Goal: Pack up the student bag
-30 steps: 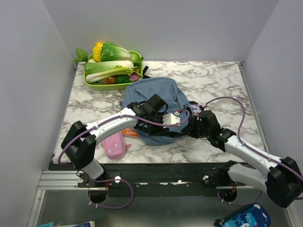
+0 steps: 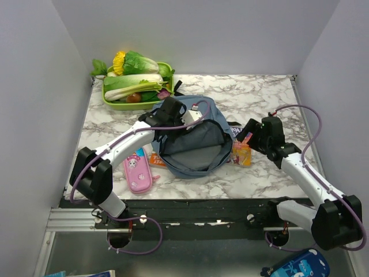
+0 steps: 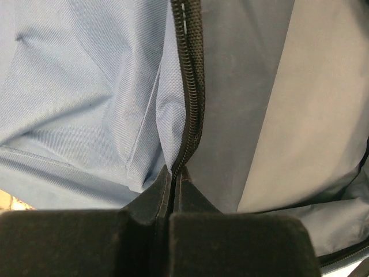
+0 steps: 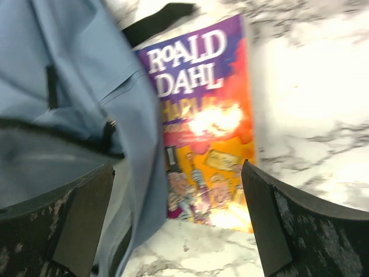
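Observation:
The blue bag (image 2: 200, 105) lies on the marble table with its mouth pulled wide, its grey lining (image 2: 199, 157) showing. My left gripper is shut on the zippered edge (image 3: 189, 86) of the bag's flap, drawn back over the bag. Right of the bag, my right gripper stands open above the Roald Dahl book (image 4: 199, 124), nothing between its fingers. The book lies flat, its left side against or under the bag. A pink pencil case (image 2: 138, 171) rests left of the bag. An orange book (image 2: 157, 160) is partly covered by bag and left arm.
A green basket (image 2: 109, 104) of vegetables fills the back left. Below the table's front edge sit a blue patterned case (image 2: 300, 264) at right and something flat and colourful (image 2: 86, 274) at left. Bare marble lies at the back right and along the right side.
The left gripper drew the bag's edge back, widening the mouth. The right gripper let go of the bag's rim and moved up and right over the book.

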